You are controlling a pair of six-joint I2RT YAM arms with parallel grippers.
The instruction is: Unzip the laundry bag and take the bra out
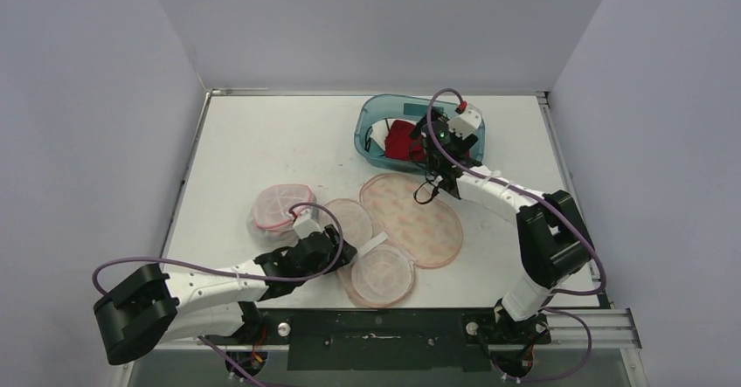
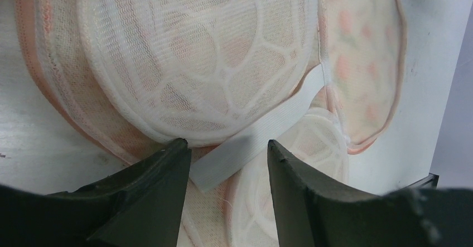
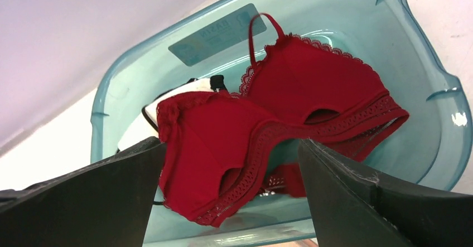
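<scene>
Inside the teal basin (image 3: pixel 432 63), the red bra (image 3: pixel 309 82) lies loosely with its cups spread. My right gripper stands above it with fingers wide apart and nothing gripped; the bra lies below the gap. Flat on the table is the pale peach mesh laundry bag (image 1: pixel 415 221), its round panels (image 2: pixel 217 52) spread out. A white strip (image 2: pixel 256 135) crosses it. My left gripper is open over the bag, with the strip's end visible between its fingertips. Whether those fingers touch the mesh, I cannot tell.
A white and black garment (image 3: pixel 192 88) lies under the bra's left side in the basin. Another rounded mesh bag (image 1: pixel 284 205) with pink trim sits left of the flat one. Bare table (image 1: pixel 262 138) extends across the back left.
</scene>
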